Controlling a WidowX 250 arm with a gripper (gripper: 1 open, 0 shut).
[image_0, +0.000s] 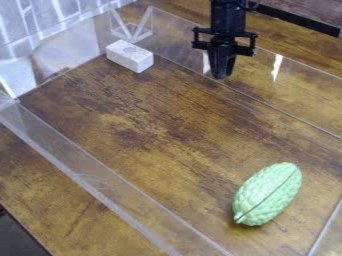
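Observation:
My black gripper (222, 66) hangs at the top of the camera view, by the far clear wall of the enclosure, shut with nothing visible between its fingers. A white block (130, 56) lies on the wooden floor to its left, apart from it. A green, bumpy oval object (267, 193) lies at the lower right, well away from the gripper.
Clear plastic walls (83, 172) bound the wooden floor (154, 135) on the sides. A tiled surface shows at the upper left. The middle of the floor is clear.

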